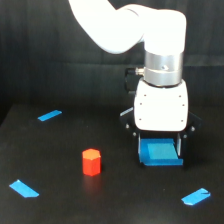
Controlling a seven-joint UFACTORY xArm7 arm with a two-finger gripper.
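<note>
My white gripper points down over a blue square tray at the right of the camera view. Its dark fingers are apart, one at each side of the tray. The gripper hides the rear of the tray. To the left, well away from the gripper, a red-orange block stands on the dark table.
Blue tape strips lie flat on the table: one at the back left, one at the front left and one at the front right. The table around the block is clear.
</note>
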